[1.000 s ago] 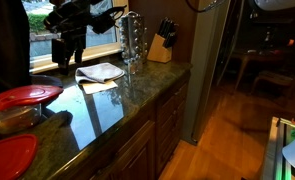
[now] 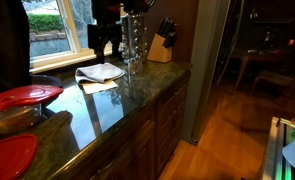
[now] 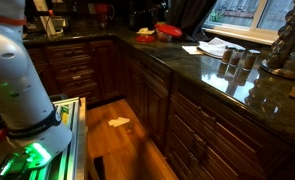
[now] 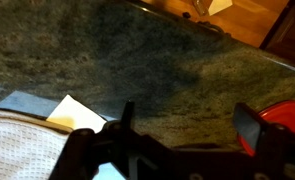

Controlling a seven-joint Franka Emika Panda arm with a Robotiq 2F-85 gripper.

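Observation:
My gripper is open above the dark stone counter [image 4: 177,70], with bare counter showing between its fingers. In exterior view 1 the gripper [image 2: 108,48] hangs in front of the window, above the folded white cloth [image 2: 99,72]. That cloth [image 4: 22,150] fills the lower left of the wrist view, with a pale paper sheet [image 4: 75,113] beside it. At the lower right of the wrist view lies a red lid [image 4: 287,116], partly hidden by one finger.
Red lids [image 2: 27,96] and a clear container [image 2: 17,119] occupy the counter's left end. A knife block [image 2: 161,46] stands at the far end, near a metal rack [image 2: 137,35]. Pale scraps [image 3: 119,121] lie on the wooden floor. The counter's front stretch is clear.
In exterior view 1 my gripper has shifted right, from the left of the cloth to over it. The cloth and red lids have stayed put.

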